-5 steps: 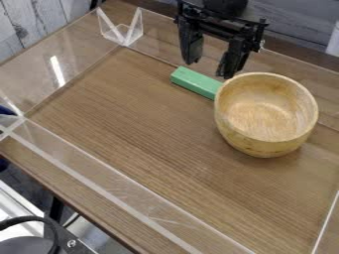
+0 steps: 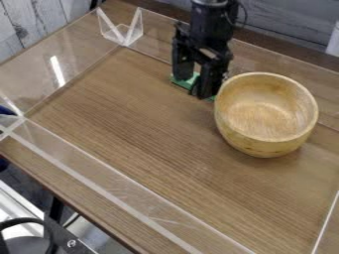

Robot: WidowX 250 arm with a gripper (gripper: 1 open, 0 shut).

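My black gripper (image 2: 195, 69) reaches down from the top centre, its fingers low over a green block (image 2: 184, 79), which it partly hides. The gripper stands open; whether it touches the block I cannot tell. A round wooden bowl (image 2: 265, 137) sits just to the right of the gripper.
The wooden table (image 2: 146, 179) is clear across its middle and front. Clear plastic pieces lie at the upper left and left side. A wall is at the back right, and dark cables are at the lower left.
The gripper has moved down and to the left onto the green block, now covering much of it. The bowl has not visibly moved.
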